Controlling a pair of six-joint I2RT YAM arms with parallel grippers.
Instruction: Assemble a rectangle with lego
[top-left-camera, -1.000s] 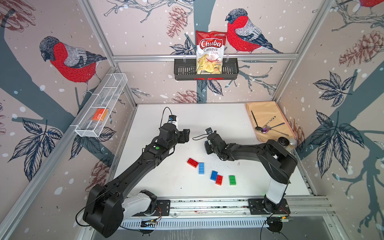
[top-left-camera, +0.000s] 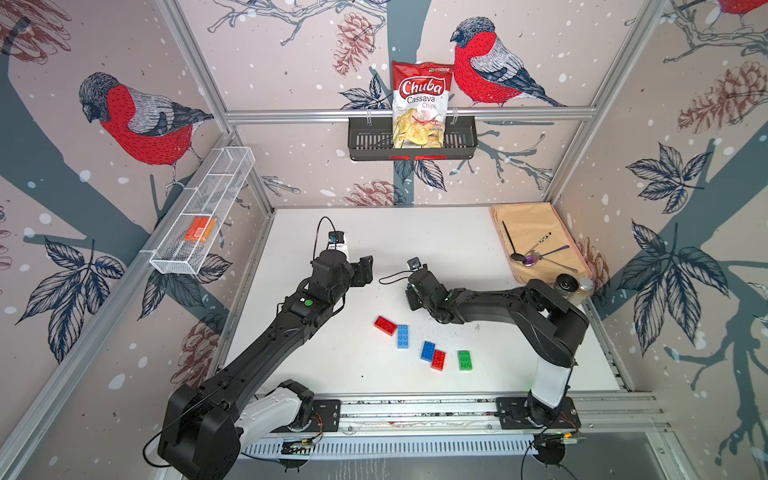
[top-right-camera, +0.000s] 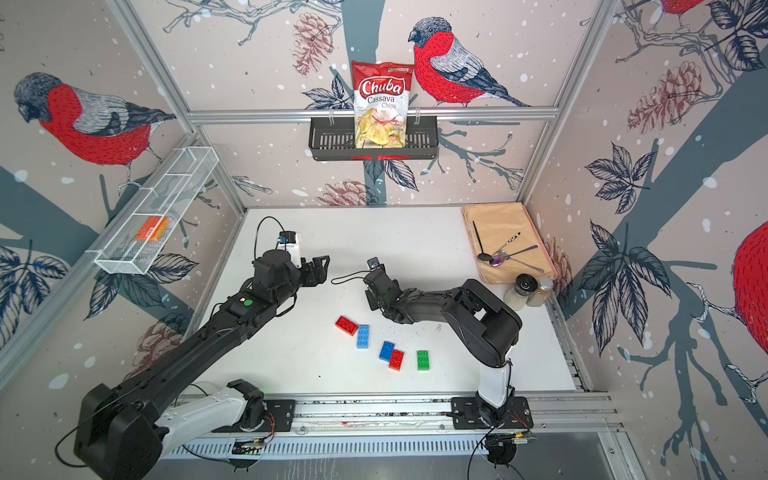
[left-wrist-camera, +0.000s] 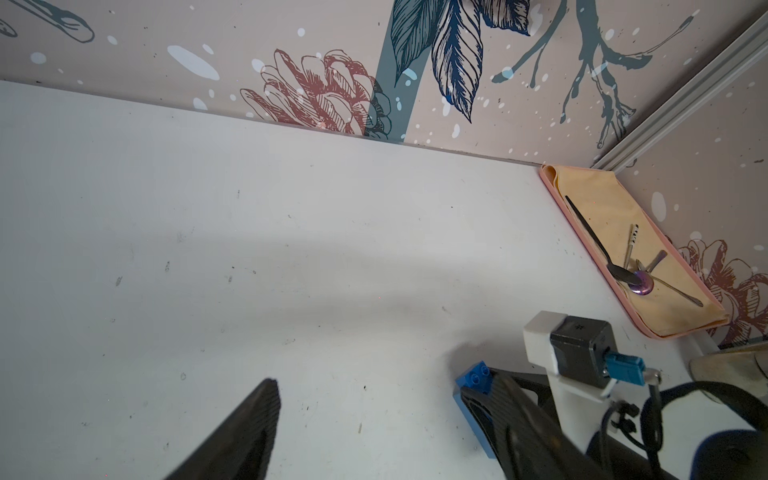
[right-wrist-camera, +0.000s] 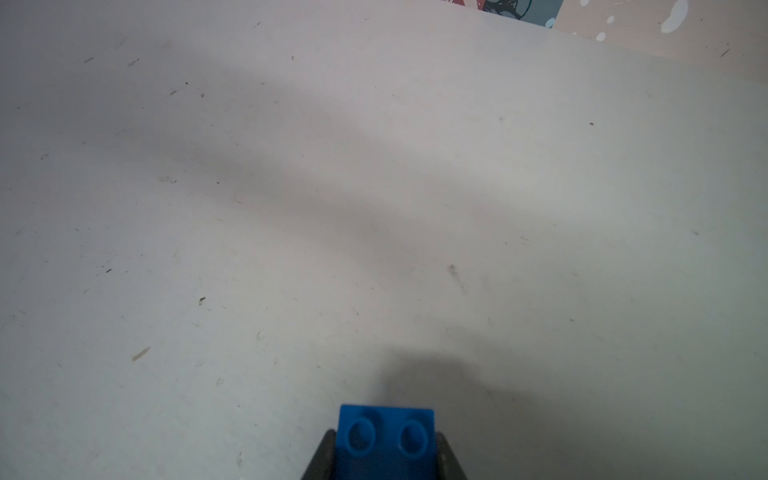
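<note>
A blue brick is held by my right gripper, which is shut on it low over or at the table; the same brick (left-wrist-camera: 472, 416) shows beside that gripper in the left wrist view. My left gripper (top-left-camera: 364, 270) stands open and raised at the left middle, empty. On the front half of the table lie red bricks (top-left-camera: 385, 325) (top-left-camera: 438, 360), a light blue brick (top-left-camera: 402, 337), a darker blue brick (top-left-camera: 428, 350) and a green brick (top-left-camera: 465, 360). The darker blue and lower red bricks touch or nearly touch.
The white table (top-left-camera: 360, 224) is clear at the back and left. A tray with cutlery (top-left-camera: 512, 216) and jars (top-left-camera: 576, 289) stand at the right. A dark shelf with chips (top-left-camera: 368, 140) hangs on the back wall, a wire basket (top-left-camera: 172, 256) on the left.
My left arm has shifted slightly left over the last second. The right gripper has moved slightly left and toward the front with the blue brick. The loose bricks are unchanged.
</note>
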